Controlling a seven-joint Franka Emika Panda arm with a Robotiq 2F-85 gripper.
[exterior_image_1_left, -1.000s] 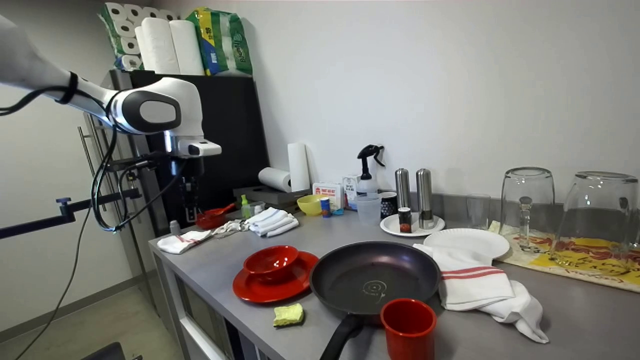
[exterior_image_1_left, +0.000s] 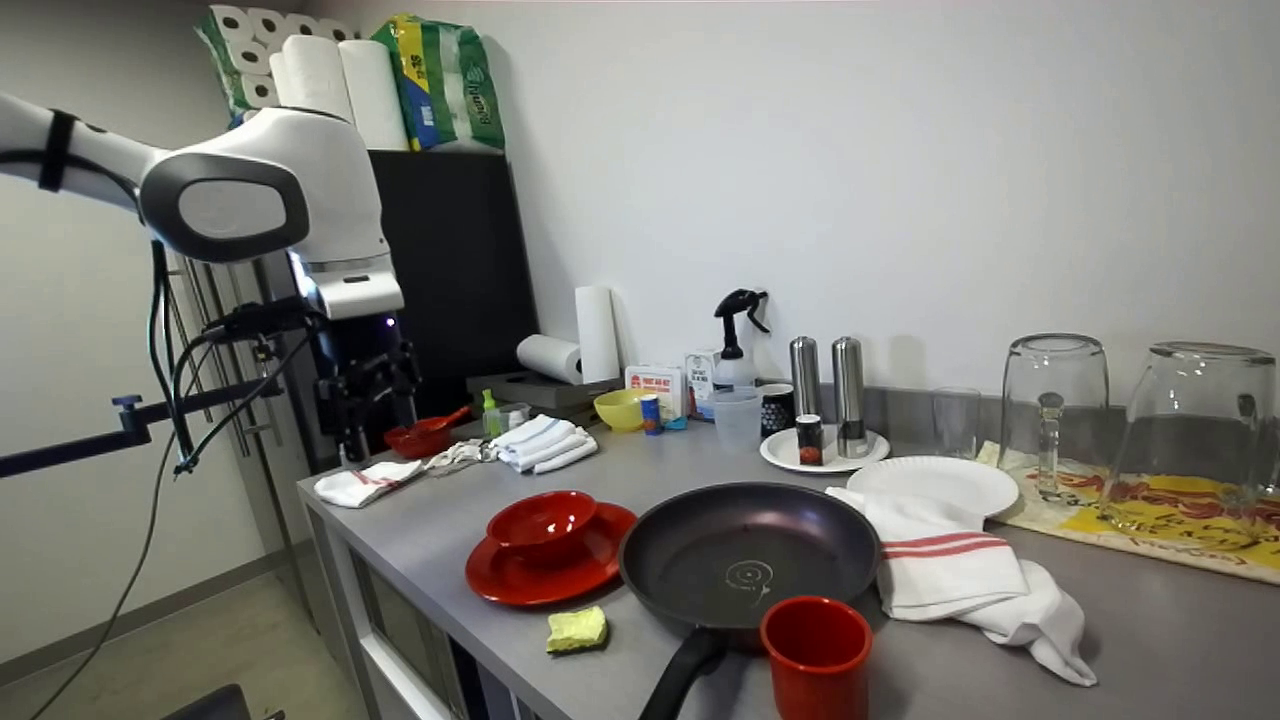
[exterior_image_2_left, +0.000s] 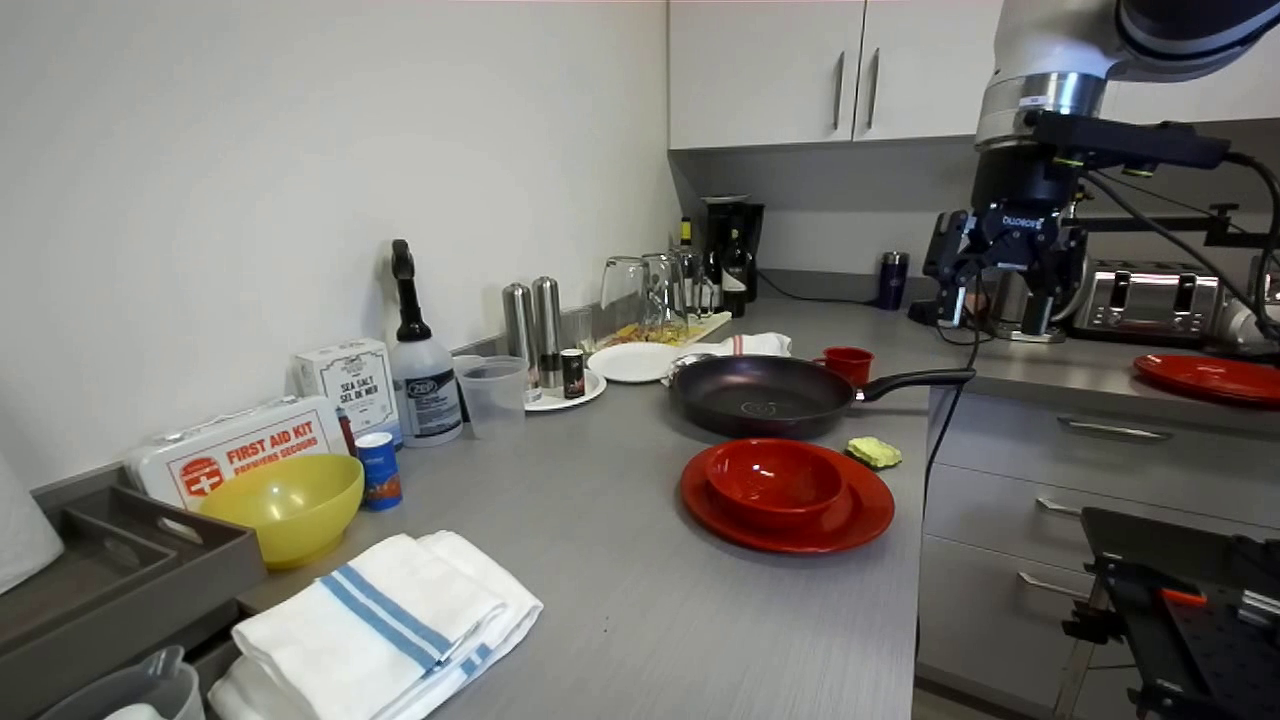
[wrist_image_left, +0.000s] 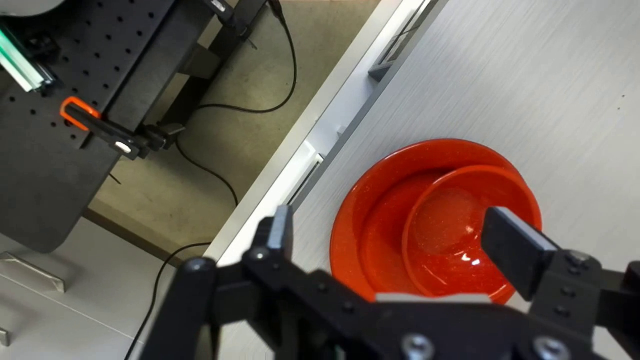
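Observation:
High off the counter's front edge, my gripper (exterior_image_2_left: 998, 314) stands open and empty; in the wrist view its fingers (wrist_image_left: 280, 231) are spread wide. Below it in that view a red bowl (wrist_image_left: 444, 228) sits off-centre on a red plate (wrist_image_left: 360, 240), with one finger covering part of the bowl's side. The same bowl (exterior_image_1_left: 542, 524) and plate (exterior_image_1_left: 498, 582) lie near the counter edge in exterior view 1. A black frying pan (exterior_image_1_left: 744, 552) rests beside the plate, a yellow sponge (exterior_image_1_left: 578, 628) in front. Near the pan's handle stands a red cup (exterior_image_1_left: 818, 658).
A striped towel (exterior_image_2_left: 396, 618), a yellow bowl (exterior_image_2_left: 288, 504) and a spray bottle (exterior_image_2_left: 426, 384) line the wall side. A crumpled towel (exterior_image_1_left: 960, 558) and glass pitchers (exterior_image_1_left: 1056, 414) are beyond the pan. Counter between the folded towel and red plate is bare.
In exterior view 1 the arm has shifted left and come nearer the camera, its gripper now seen larger and turned. The things on the counter have stayed put.

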